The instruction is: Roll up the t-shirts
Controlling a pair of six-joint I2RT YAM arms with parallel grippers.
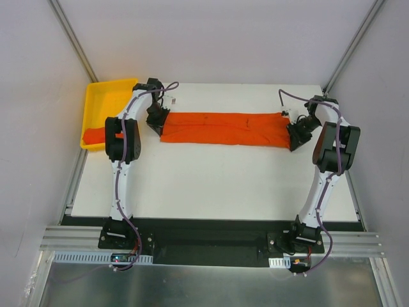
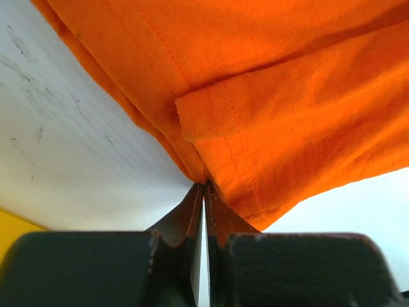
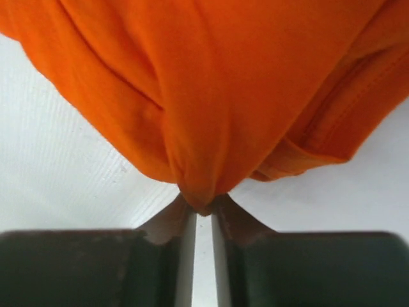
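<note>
An orange t-shirt (image 1: 223, 128), folded into a long flat strip, lies across the back of the white table. At its left end my left gripper is shut, and the cloth's lower edge runs in between the tips. The folded layers and a stitched hem show just above those tips. My right gripper has a gathered pinch of the shirt between its fingertips at the right end, and creases fan out from there. From above, the grippers cover both ends of the strip.
A yellow bin (image 1: 96, 105) stands at the back left, with orange cloth (image 1: 94, 135) inside it, partly behind the left arm. In front of the shirt, the white table (image 1: 217, 185) is bare.
</note>
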